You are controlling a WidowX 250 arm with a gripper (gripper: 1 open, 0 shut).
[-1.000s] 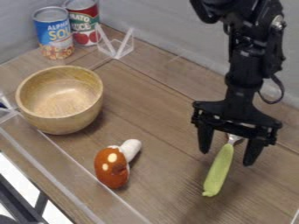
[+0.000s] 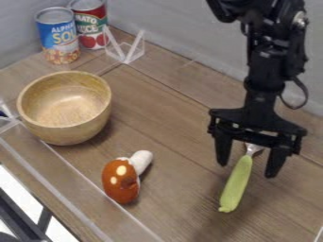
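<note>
My black gripper (image 2: pixel 247 154) is open over a long pale green object (image 2: pixel 235 184) that lies on the wooden table at the lower right, its whitish tip reaching back between my spread fingers. Whether the fingers touch it or the table, I cannot tell. A toy mushroom with a spotted orange cap (image 2: pixel 120 182) and white stem lies at the lower middle. A wooden bowl (image 2: pixel 63 112) sits at the left.
An Alpha soup can (image 2: pixel 59 38) and a red-labelled can (image 2: pixel 93 24) stand in the back left corner by a wall. The table's middle (image 2: pixel 158 109) is clear. The near-left table edge shows.
</note>
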